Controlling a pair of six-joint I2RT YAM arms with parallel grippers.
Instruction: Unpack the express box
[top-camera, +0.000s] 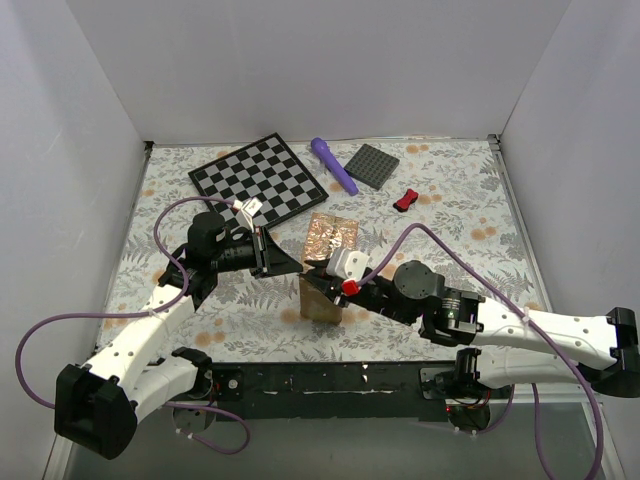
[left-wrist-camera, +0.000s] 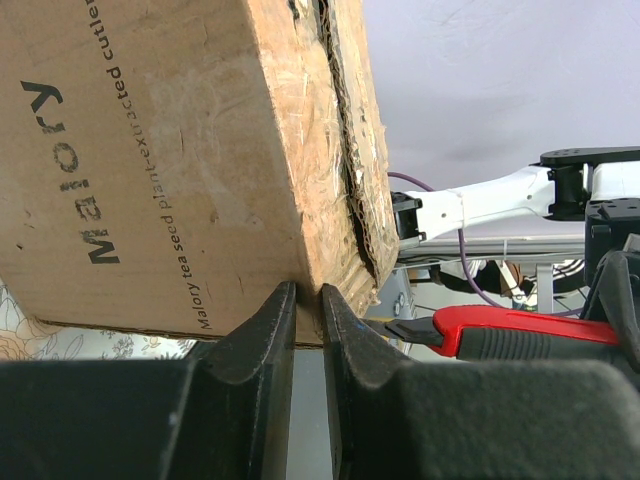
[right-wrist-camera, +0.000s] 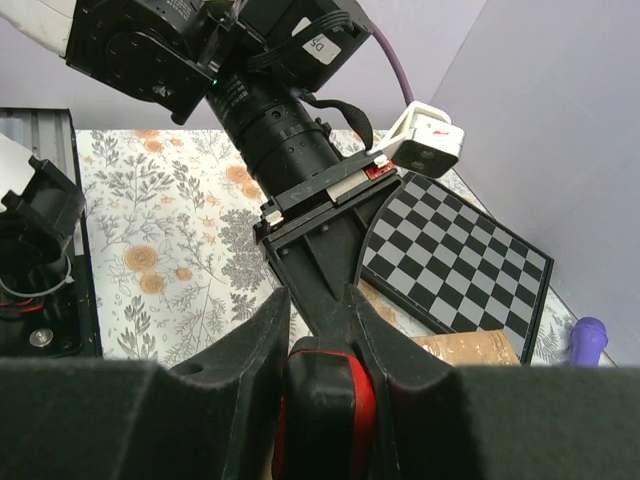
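A brown cardboard box (top-camera: 322, 305) with tape across its top stands in the middle of the table; its printed side (left-wrist-camera: 150, 190) fills much of the left wrist view. My left gripper is at one edge of the box, fingertips close together with a narrow gap against the cardboard; whether they clamp it is unclear. A red and black box cutter (right-wrist-camera: 322, 410) is gripped in my right gripper. In the left wrist view the cutter's nose points at the box beside an open slit (left-wrist-camera: 345, 130). Its blade tip is hard to make out.
Behind the box lie a black-and-white checkered board (top-camera: 258, 178), a purple microphone-shaped object (top-camera: 333, 166), a dark square board (top-camera: 371, 166) and a small red object (top-camera: 406, 200). Both arms meet closely over the box. The table's right side is clear.
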